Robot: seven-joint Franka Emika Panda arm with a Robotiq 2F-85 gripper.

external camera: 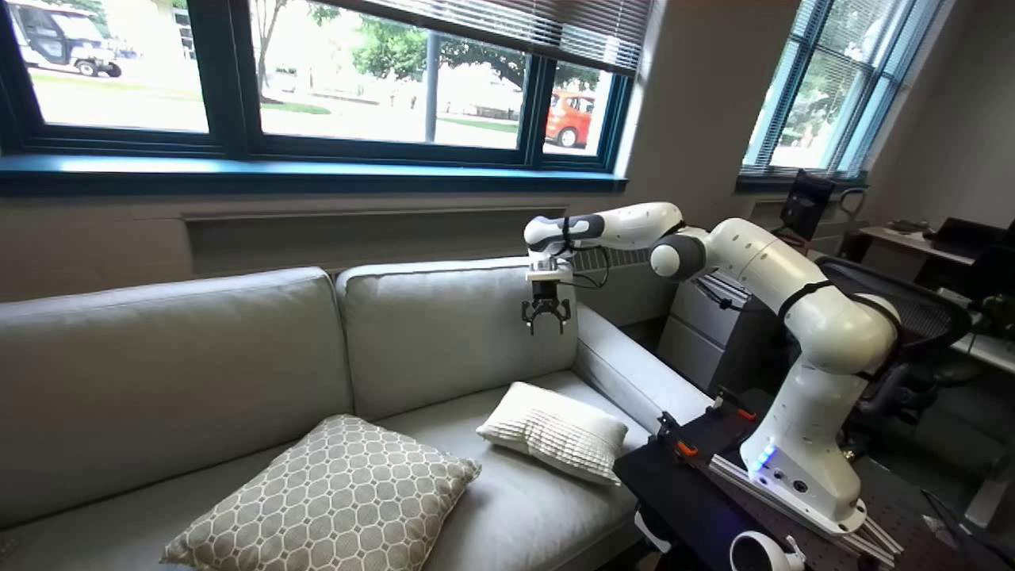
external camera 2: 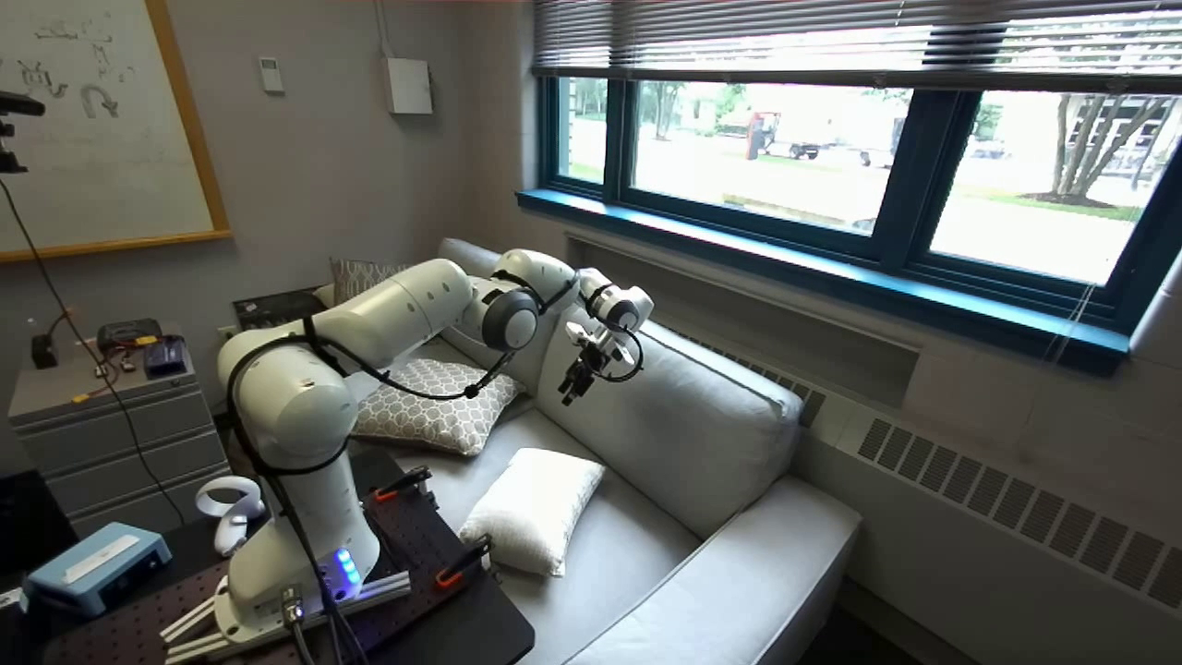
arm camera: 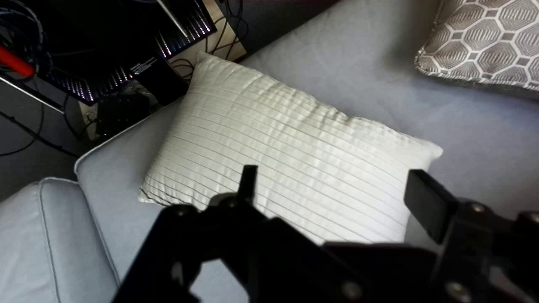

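A white ribbed pillow [external camera: 554,431] lies on the sofa seat [external camera: 509,519] by the armrest. My gripper [external camera: 547,328] hangs in the air above the seat, fingers pointing down, well clear of the pillow. From the wrist, the white pillow [arm camera: 293,151] fills the middle of the picture beneath my spread fingers [arm camera: 429,204]. Nothing is between them, so the gripper stands open. Farther along the seat rests a patterned grey-beige pillow [external camera: 328,500], its corner also in the wrist view at the upper right.
The sofa's backrest [external camera: 447,328] rises behind the gripper, and the armrest [external camera: 642,366] borders the seat. A black table [external camera 2: 499,621] with orange-tipped clamps [external camera 2: 449,576] carries the arm's base. Bare seat lies between the two pillows.
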